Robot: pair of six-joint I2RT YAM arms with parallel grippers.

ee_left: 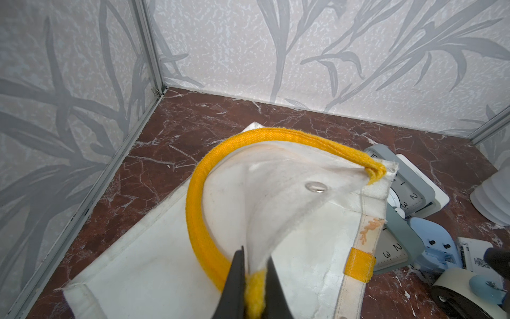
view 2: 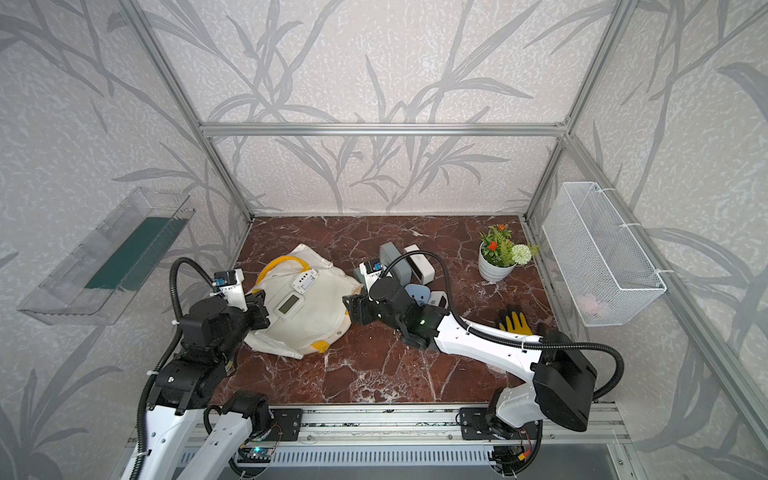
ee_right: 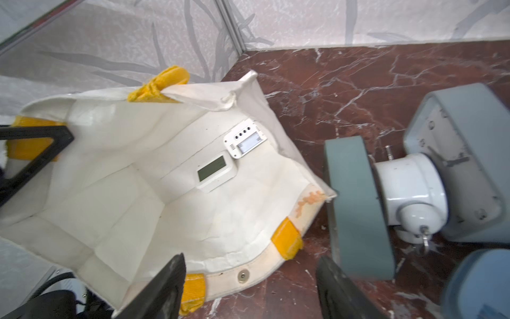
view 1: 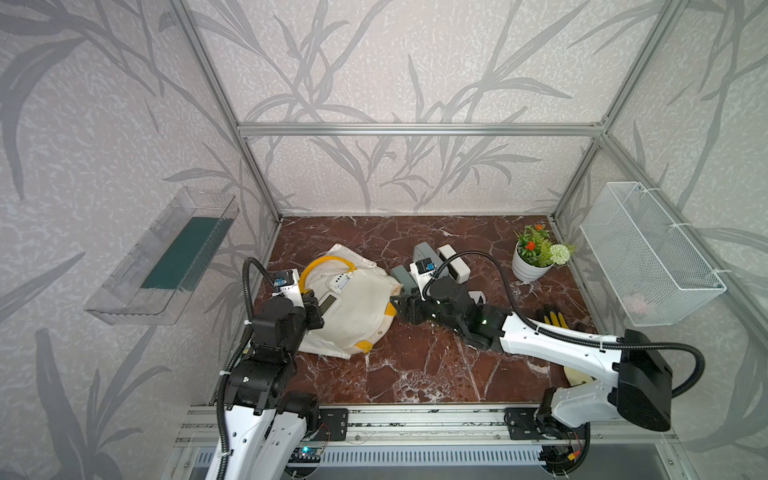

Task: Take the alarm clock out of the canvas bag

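Observation:
The off-white canvas bag [ee_right: 117, 207] lies with its mouth facing my right gripper, whose fingers stand apart with nothing between them, just off the bag's front rim. Two small white devices rest inside against the far wall: one with a dark blank display [ee_right: 211, 168], and beside it one with a row of black buttons and an open, empty battery compartment [ee_right: 244, 138]. I cannot tell which is the alarm clock. In the left wrist view, my left gripper is shut on the bag's yellow handle [ee_left: 199, 207], holding up that side.
Right of the bag stand grey-green boxes [ee_right: 358, 212], one touching its corner, with a white round part [ee_right: 411, 186] between them. A potted plant [view 1: 532, 254] is at the back right. Bare marble tabletop [view 1: 424, 372] lies in front.

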